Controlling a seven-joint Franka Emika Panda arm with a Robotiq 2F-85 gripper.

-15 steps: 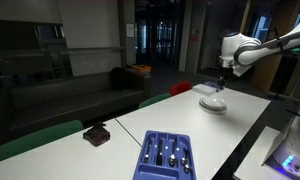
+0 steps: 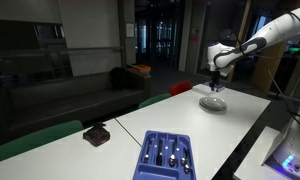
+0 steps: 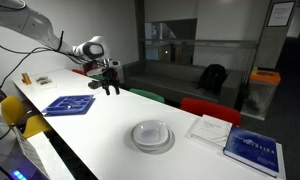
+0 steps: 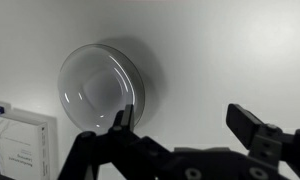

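A pale round bowl [image 3: 151, 132] rests on a wider plate [image 3: 171, 147] on the white table. From above, the glossy dish [image 4: 95, 88] fills the left of the wrist view, beside my left finger [image 4: 121, 130]. My gripper stands open over bare tabletop, with nothing between its fingers. In exterior view 1, the gripper [image 2: 217, 84] hangs above the table near the stacked dishes [image 2: 212, 104], apart from them.
A blue tray [image 2: 141, 172] holds several pieces of cutlery. A white box or book [image 3: 209, 132] and a blue book [image 3: 252, 150] lie beyond the dishes. A dark object [image 2: 96, 137] sits near the table's far edge. The table's middle is largely clear.
The arm has swung left in exterior view 1, and my gripper has shifted sideways and down. The tray and dark object have stayed put.
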